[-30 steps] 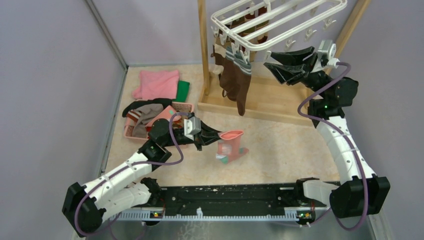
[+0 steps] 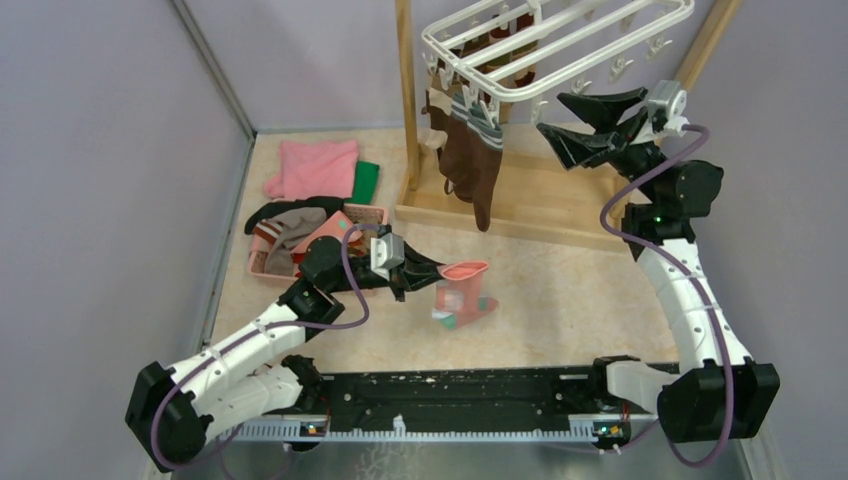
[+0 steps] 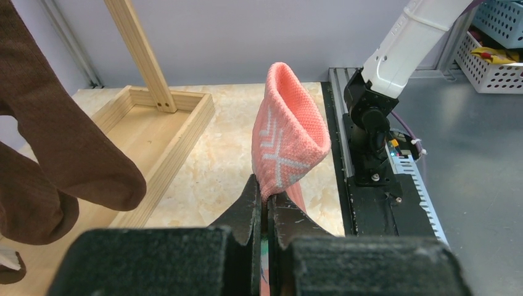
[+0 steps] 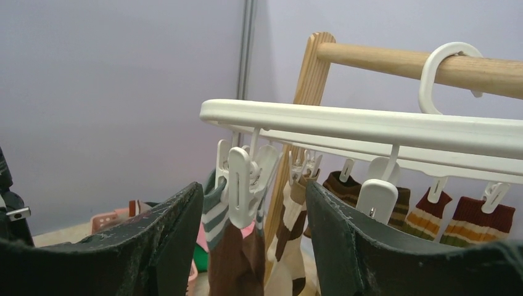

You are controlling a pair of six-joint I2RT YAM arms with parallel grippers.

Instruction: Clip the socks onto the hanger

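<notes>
A pink sock with a pale pattern and green patches hangs from my left gripper, which is shut on its cuff edge. In the left wrist view the sock's opening gapes above the pinched fingers. My right gripper stands open in front of the white hanger, its fingers apart. Between and beyond them a white clip shows, with a striped-cuff brown sock on it. Another clip hangs to the right, behind the right finger, with no sock visible in it.
Other brown and striped socks hang from the hanger's far side. A wooden rack holds the hanger. The pink basket of socks stands at left, with a pink cloth and green cloth behind. The front right table is clear.
My right gripper has drawn back slightly to the right, away from the hanger's clips, and its fingers have spread wider. The left gripper and pink sock have stayed put.
</notes>
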